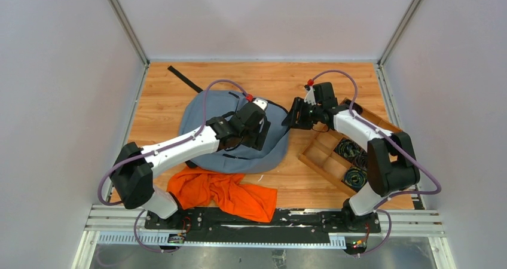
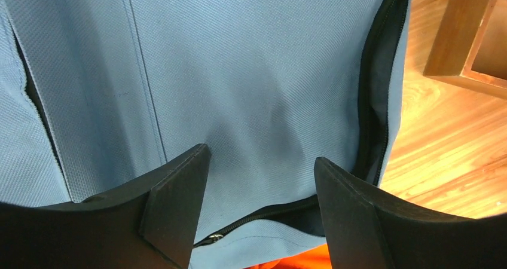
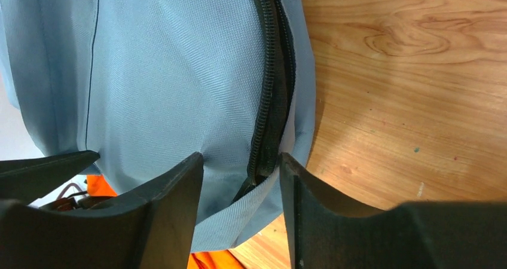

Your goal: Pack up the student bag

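A grey-blue bag lies flat in the table's middle, a black strap reaching up-left. My left gripper hangs open over the bag's panel, with a black zipper along the right side in its view. My right gripper is at the bag's right edge, fingers apart around the zippered rim; whether they press on the fabric cannot be told. The bag's interior is mostly hidden.
A crumpled orange cloth lies below the bag. A wooden divided box with coiled green and dark items sits at the right, partly under my right arm. Bare table shows behind the bag.
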